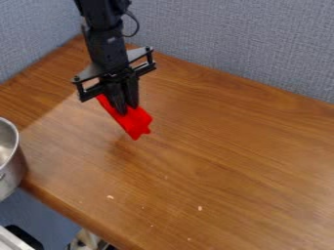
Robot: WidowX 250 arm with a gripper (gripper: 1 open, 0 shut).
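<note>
My black gripper [120,98] hangs over the upper left part of the wooden table, its fingers down around a bright red block [135,121]. The block is tilted, its lower end toward the front right, and its upper part is partly hidden by the fingers. It appears to be held.
A metal pot [7,156] sits at the left edge, cut off by the frame. The wooden table [235,166] is bare across its middle and right. Grey walls [248,39] border it at the back and left.
</note>
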